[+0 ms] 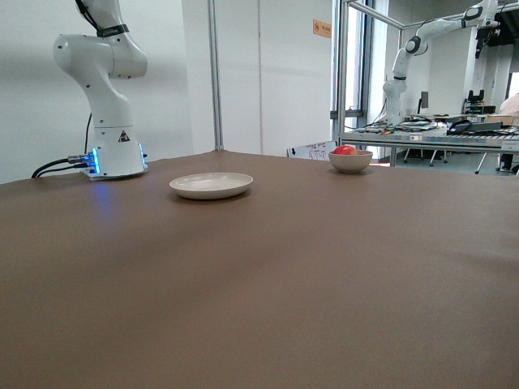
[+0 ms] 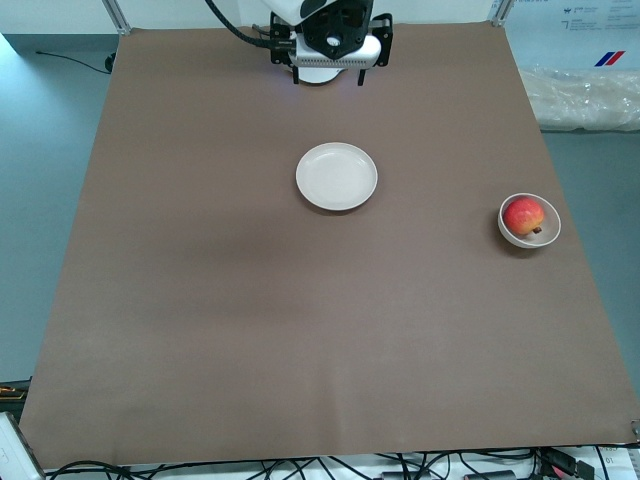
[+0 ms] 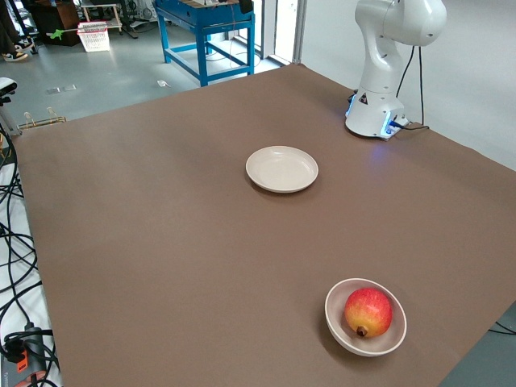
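A white plate (image 2: 336,176) rests on the brown table (image 2: 300,320), also visible as a plate (image 1: 211,185) in the top view and a plate (image 3: 281,168) in the right view. A small white bowl (image 2: 515,238) at the table's right holds a red apple-like fruit (image 2: 523,214), perhaps a pomegranate. My gripper (image 2: 328,74) hangs at the top of the left view, above the back of the table and away from plate and bowl. Its two fingers stand apart with nothing seen between them. In the top and right views the gripper is out of frame.
The arm's white base (image 3: 375,113) stands at the back edge of the table. Cables (image 2: 300,465) and hardware run along the front edge, off the table. The rest of the tabletop is clear.
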